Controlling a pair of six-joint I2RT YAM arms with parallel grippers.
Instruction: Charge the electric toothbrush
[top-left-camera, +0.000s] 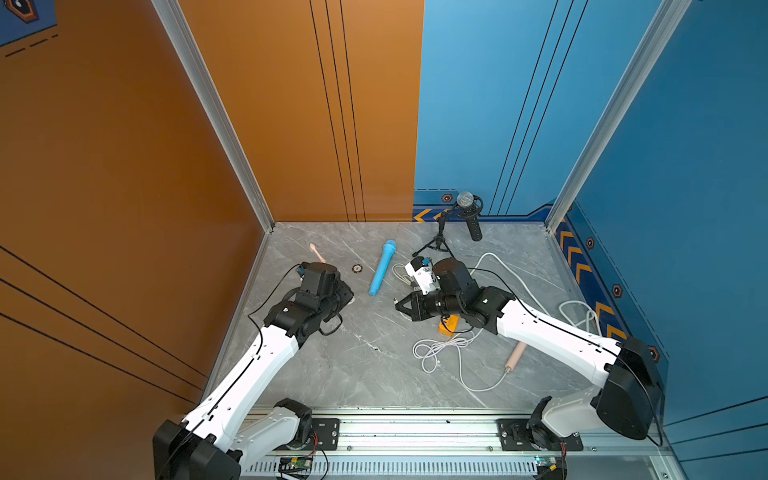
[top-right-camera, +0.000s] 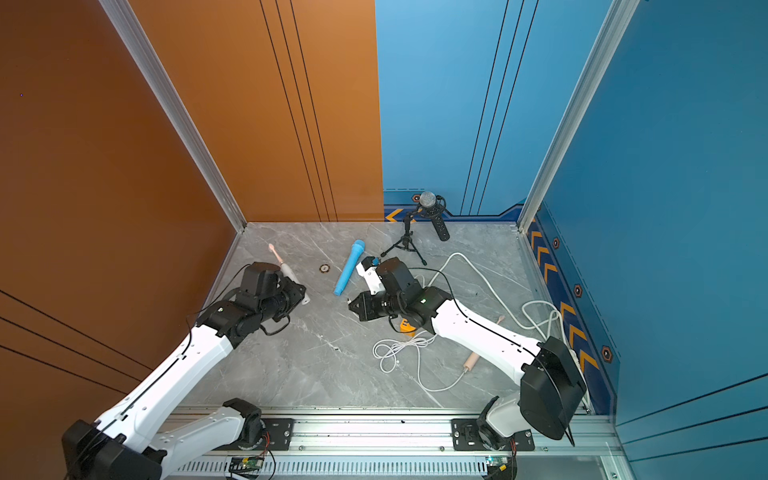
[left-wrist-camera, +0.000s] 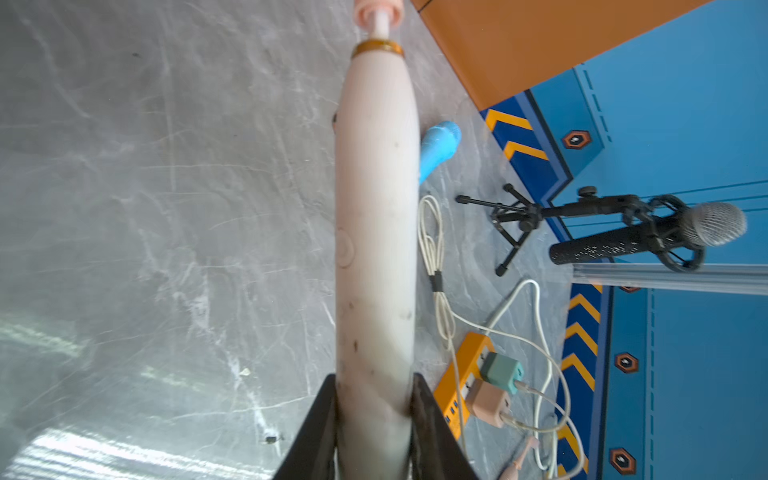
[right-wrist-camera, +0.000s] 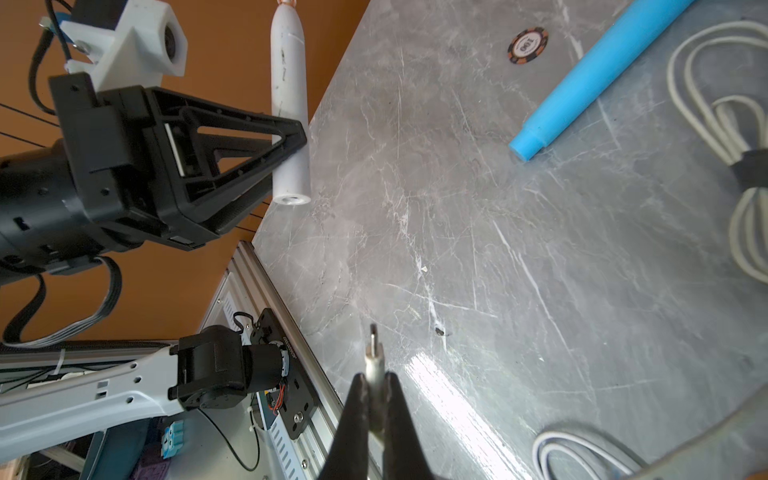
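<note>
The white electric toothbrush, with a pink top, is held near its base by my left gripper, raised at the left of the table; the right wrist view shows its bottom socket. My right gripper is shut on a slim white plug with a metal pin, apparently on a white cable, over the table's middle, pointing toward the left arm, apart from the toothbrush.
A blue microphone, a chip, a black microphone on a tripod, an orange power strip with adapters, and coiled cables lie around. The front left is clear.
</note>
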